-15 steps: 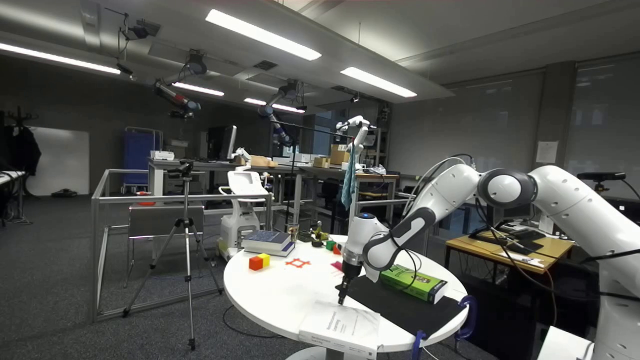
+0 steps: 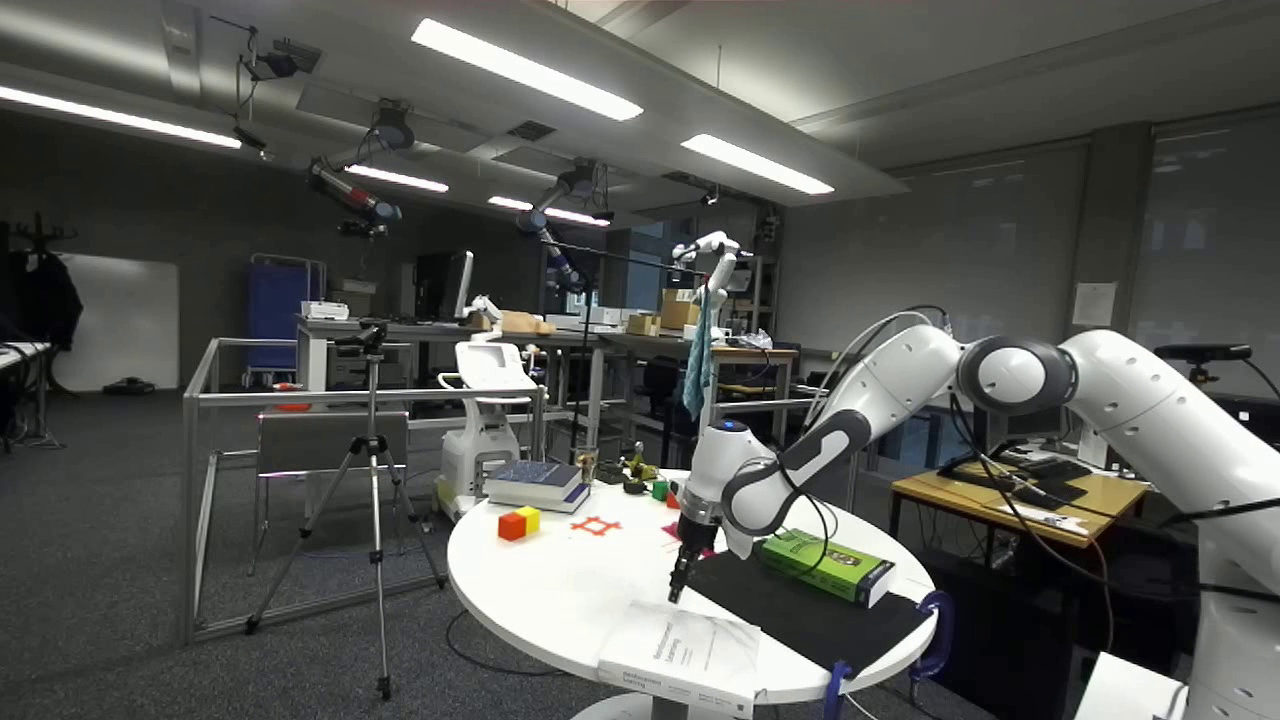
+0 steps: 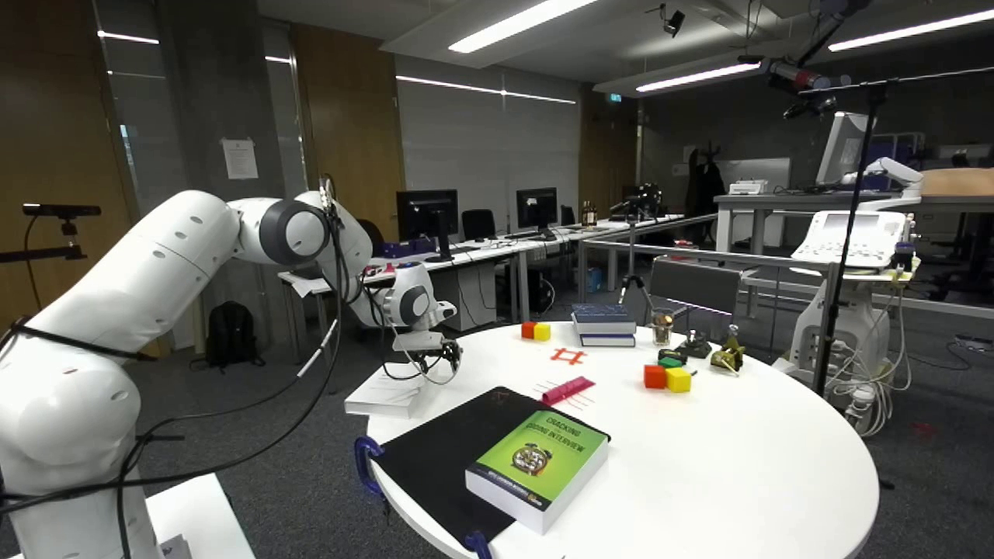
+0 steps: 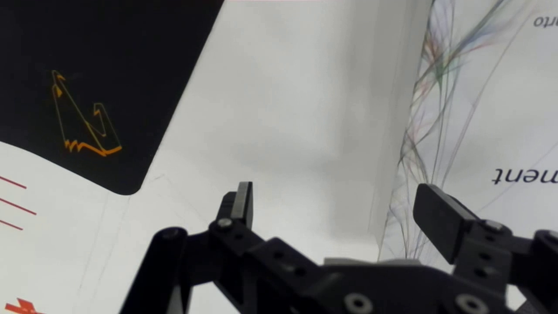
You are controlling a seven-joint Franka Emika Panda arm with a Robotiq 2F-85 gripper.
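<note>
My gripper is open in the wrist view, its two fingers spread wide with nothing gripped. The white book (image 2: 684, 648), with a title on its cover, lies flat at the table's edge. In the wrist view one finger shows over bare table and the other over the cover of the same book (image 4: 481, 115), so its long side falls within the gap. From exterior view 1, the gripper (image 2: 677, 588) points down at the book's far edge. Exact height above the book cannot be told. Exterior view 2 shows the book (image 3: 384, 393) partly behind cables.
A green book (image 3: 545, 456) lies on a black mat (image 3: 438, 466) clamped to the round white table (image 3: 727, 456). Red and yellow cubes (image 2: 512, 526), stacked blue books (image 2: 536, 484) and a pink strip (image 3: 568, 390) are farther off. Bare tabletop lies between them.
In exterior view 1 my gripper has shifted slightly left and a little up in the picture, near the white book's far edge. The books and cubes have stayed in place.
</note>
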